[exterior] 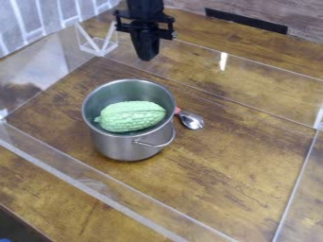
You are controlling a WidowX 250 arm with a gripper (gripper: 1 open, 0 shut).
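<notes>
A steel pot [116,144] stands on the wooden table, left of centre, with a pale green bumpy bitter melon [131,115] lying inside it. A silver spoon [191,120] lies just right of the pot. My black gripper [146,51] hangs at the top, above and behind the pot, clear of it; whether its fingers are open or shut I cannot make out.
Clear plastic walls border the work area on the left, back and right. The wooden table [240,170] is bare to the right of the spoon and in front of the pot.
</notes>
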